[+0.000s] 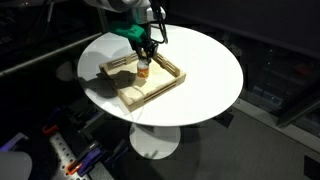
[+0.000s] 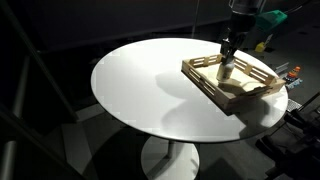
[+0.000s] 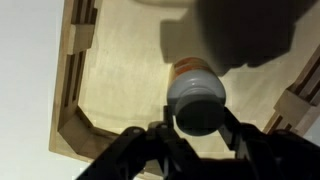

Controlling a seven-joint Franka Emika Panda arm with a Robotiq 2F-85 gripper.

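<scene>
A small bottle with an orange band stands upright inside a wooden tray. Seen from above in the wrist view, its round grey cap hides most of the body. Just over the bottle is my gripper, pointing down. Its dark fingers stand apart, one at each side of the cap's near edge, and the fingers are open. Whether either finger touches the cap cannot be made out. From the other side, the pale bottle shows directly below the gripper.
The tray rests on a white round table, whose surface is clear outside it. The tray's raised wooden wall surrounds the bottle. Inside, the floor around the bottle looks bare.
</scene>
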